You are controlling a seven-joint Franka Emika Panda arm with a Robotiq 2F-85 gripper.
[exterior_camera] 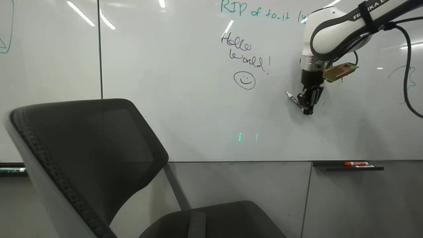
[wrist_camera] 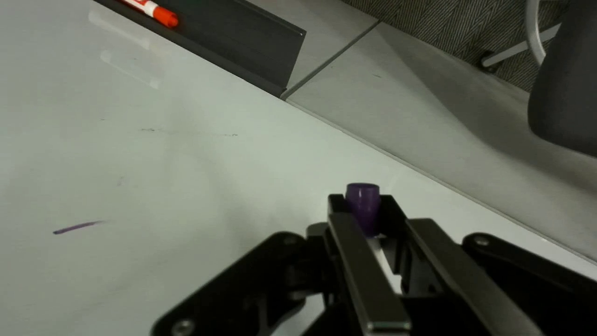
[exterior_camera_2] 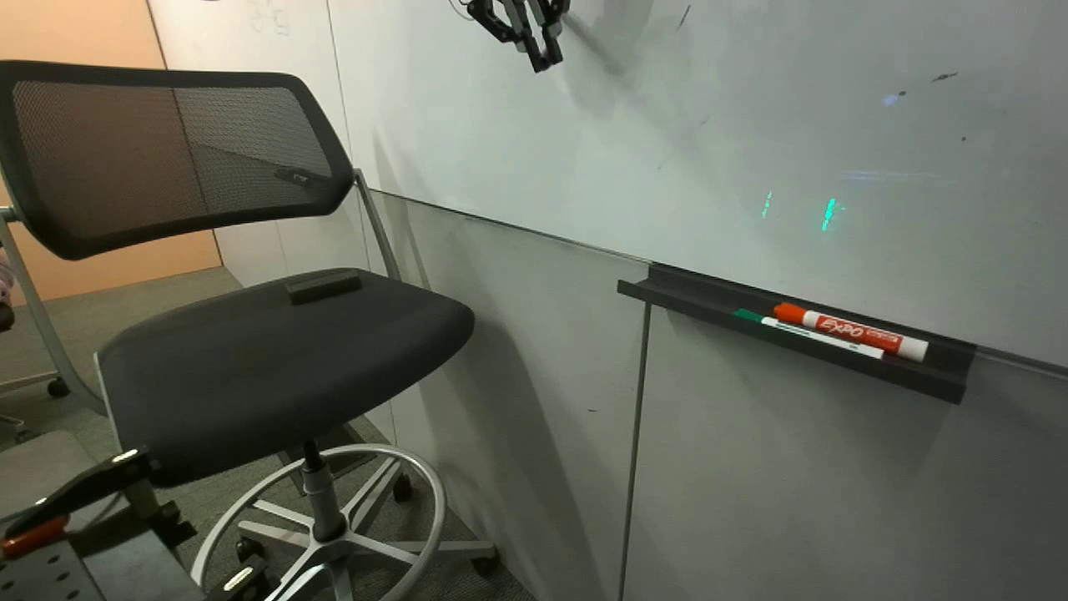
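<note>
A white marker with a purple end point(wrist_camera: 363, 202) is clamped between the fingertips of my gripper, which is shut on it. In exterior view 1 the marker point(exterior_camera: 293, 99) sticks out up and to the left from my gripper point(exterior_camera: 307, 111), in front of the whiteboard point(exterior_camera: 178, 87). Whether it touches the board I cannot tell. The gripper point(exterior_camera_2: 541, 62) shows at the top edge of exterior view 2, where the marker is out of sight. A short purple stroke point(wrist_camera: 77, 227) marks the board in the wrist view.
A dark tray point(exterior_camera_2: 791, 337) below the board holds an orange-red marker point(exterior_camera_2: 851, 330) and a thinner white marker with a green cap point(exterior_camera_2: 826, 339). The black office chair point(exterior_camera: 87, 146) stands left of the arm. Handwriting and a smiley face point(exterior_camera: 244, 80) are left of the gripper.
</note>
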